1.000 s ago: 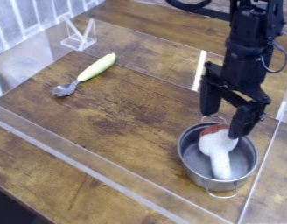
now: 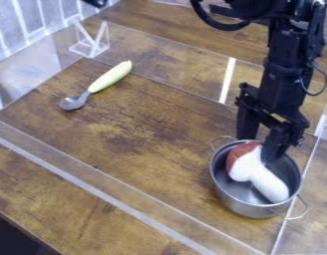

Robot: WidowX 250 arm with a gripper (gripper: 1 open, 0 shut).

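My black gripper (image 2: 270,122) hangs over the back rim of a steel pot (image 2: 253,203) at the lower right. In the pot lies a white object with a red end (image 2: 259,177), slanting from back left to front right. Whether the gripper is open or shut, or touches anything, I cannot tell.
A spoon with a pale yellow-green handle (image 2: 109,77) lies on the wooden table (image 2: 113,149) at upper left. A clear stand (image 2: 91,42) is at the back left. The table's middle is clear; clear panels line the edges.
The object in the pot has shifted and turned slightly. The pot and my gripper have moved slightly.
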